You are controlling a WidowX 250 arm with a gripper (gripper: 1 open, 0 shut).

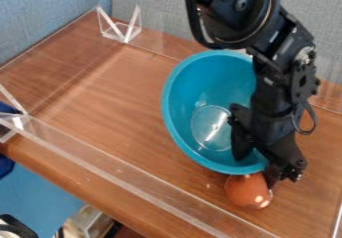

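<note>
A teal bowl (187, 87) is held tilted by its rim in my gripper over the wooden table, with nothing inside it. My black arm reaches down from the top right, and the gripper (265, 170) is low at the bowl's right front side, over an orange round object (246, 190) that lies beside the bowl. The fingertips are dark and partly hidden, and what is between them is the bowl's rim.
Clear plastic rails run along the table's left and front edges, with clear corner pieces (119, 28) at the back left. The left part of the wooden top (94, 92) is free. A grey-blue padded wall stands behind.
</note>
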